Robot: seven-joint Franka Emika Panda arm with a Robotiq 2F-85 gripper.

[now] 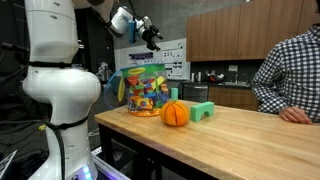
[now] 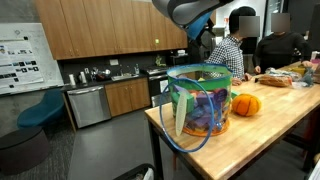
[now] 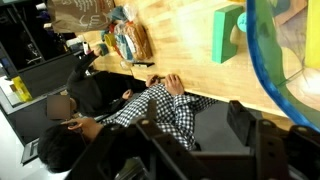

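Observation:
High above the table's left end hangs my gripper [image 1: 154, 40], well clear of everything below it. In the wrist view its two dark fingers [image 3: 150, 130] are apart, with nothing held between them. Beneath and close by stands a tall, multicoloured patterned basket [image 1: 146, 92] with a green-blue rim; a blue loop handle [image 2: 170, 140] hangs down its side. An orange pumpkin-like ball [image 1: 175, 113] rests on the table beside the basket. Behind the ball lies a green block [image 1: 201, 110], also seen in the wrist view.
The wooden table [image 1: 240, 143] is bare across its near and right parts. A person in a checked shirt [image 1: 288, 75] is at the far side, hand near the tabletop. Bagged items [image 3: 130, 38] lie at the table's far end.

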